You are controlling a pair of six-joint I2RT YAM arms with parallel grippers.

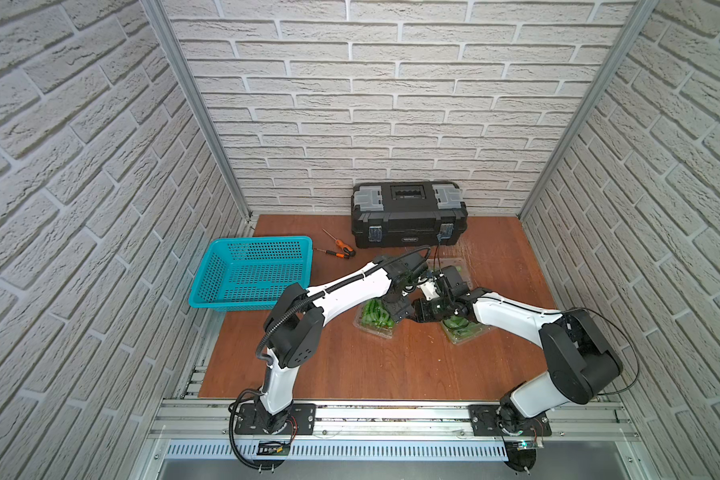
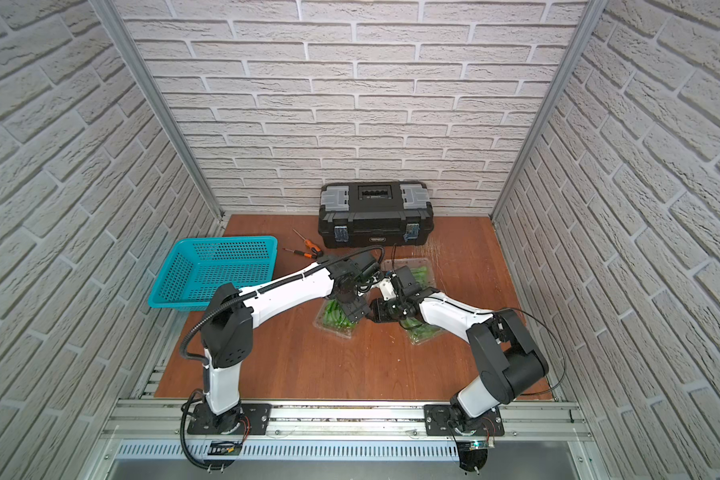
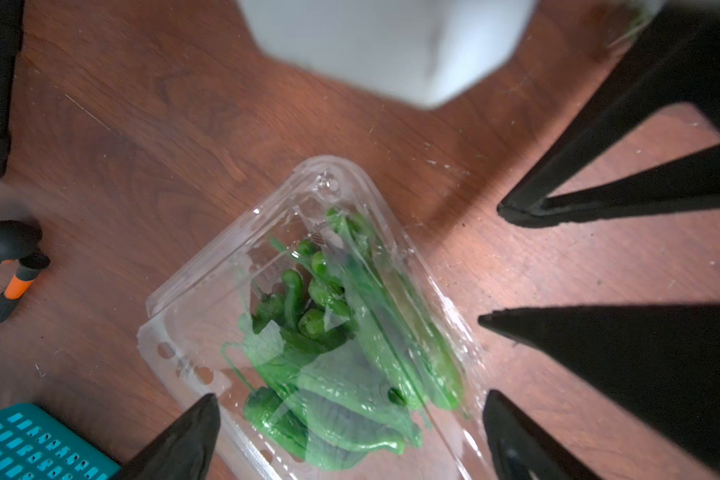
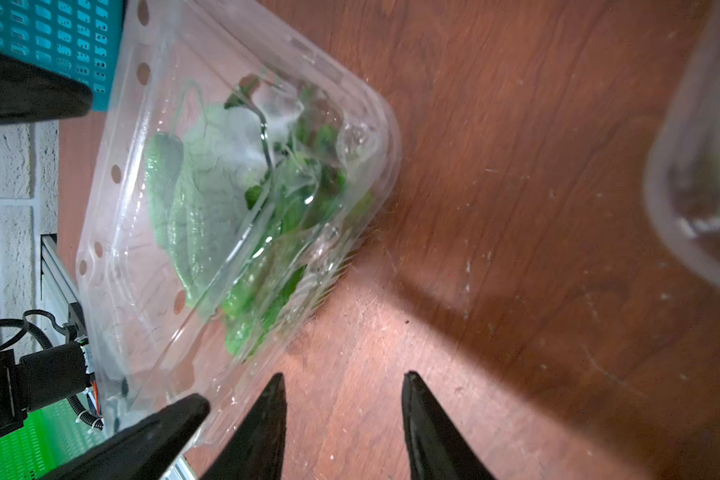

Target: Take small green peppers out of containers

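A clear plastic container (image 3: 328, 164) holding small green peppers (image 3: 320, 304) stands on the table, its plastic showing over them. My left gripper is open above this container, its fingers spread to either side. Close to the container's right side is my right gripper, partly open with bare table visible between its fingertips. A second clear container (image 1: 460, 334), with green peppers inside, lies beneath the right arm and is partly hidden by it. No pepper shows between the fingers of either gripper.
An empty turquoise basket (image 1: 252, 304) sits at the left. At the back are a black toolbox (image 1: 408, 216) and orange-handled screwdrivers (image 1: 344, 248). The two grippers are very close together. The table's front middle is clear.
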